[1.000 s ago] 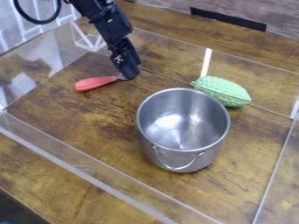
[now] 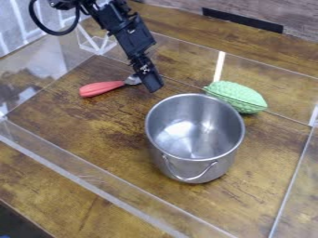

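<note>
A red-handled utensil (image 2: 102, 88) lies on the wooden table, its metal end at my gripper (image 2: 147, 80), which is low over it at upper middle. The gripper looks shut, though its fingertips are too small and dark to tell what, if anything, is between them. A steel pot (image 2: 192, 138) with a wire handle stands right of center, and a green bumpy object (image 2: 235, 97) lies behind it to the right.
Clear plastic walls (image 2: 50, 158) border the work area on the left and front. The wooden table (image 2: 87, 130) is bare at the front left, and a black object lies at the back.
My gripper has shifted slightly right and down near the utensil's metal end. The utensil, pot and green object look unmoved.
</note>
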